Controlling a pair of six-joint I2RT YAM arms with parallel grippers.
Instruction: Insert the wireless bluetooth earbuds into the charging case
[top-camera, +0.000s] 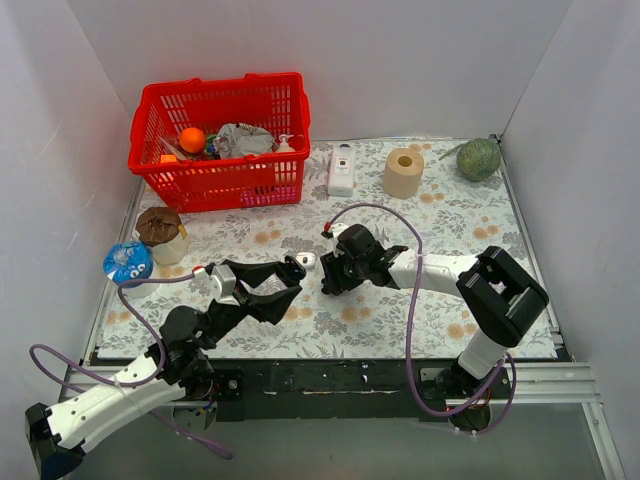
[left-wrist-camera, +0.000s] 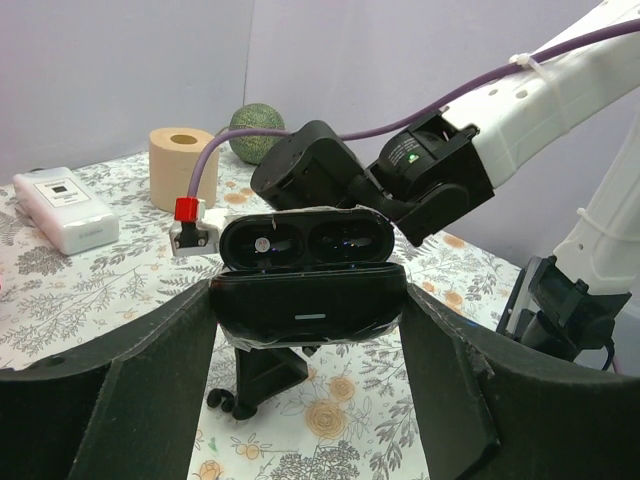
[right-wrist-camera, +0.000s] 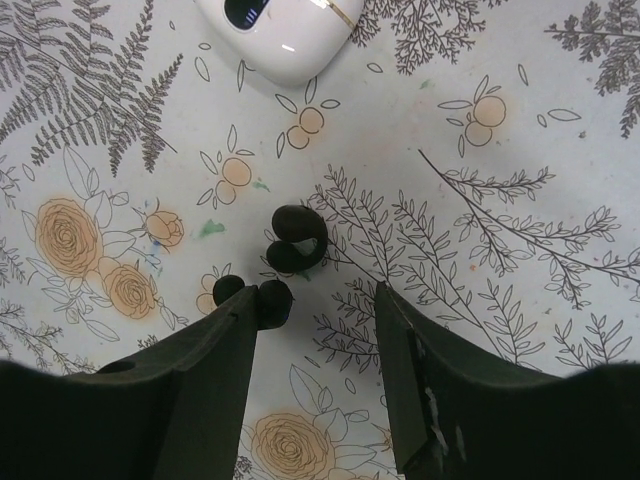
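Note:
My left gripper is shut on the open black charging case (left-wrist-camera: 310, 300), whose two slots face up in the left wrist view. On the patterned table, one small black earbud lies under my open right gripper, another is caught on its left fingertip. A white case (right-wrist-camera: 280, 30) sits just beyond them, also seen in the top view (top-camera: 305, 261).
The red basket (top-camera: 218, 90) stands at the back left. A white box (top-camera: 341, 170), a paper roll (top-camera: 403, 172) and a green ball (top-camera: 479, 160) line the back. Bags sit on the left edge; the front middle is fairly clear.

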